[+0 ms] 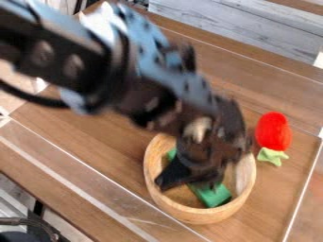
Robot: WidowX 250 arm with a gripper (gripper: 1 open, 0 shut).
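Note:
A round wooden bowl (225, 212) sits on the wooden table, with a green block (214, 195) lying inside it. My gripper (179, 176) is over the middle and back of the bowl, blurred, hiding part of its interior. Whether its fingers hold anything cannot be made out.
A red strawberry-like toy (274, 131) with a pale green leafy end lies to the right of the bowl. The wooden table (76, 151) is clear to the left, with a pale edge strip along the front left and right.

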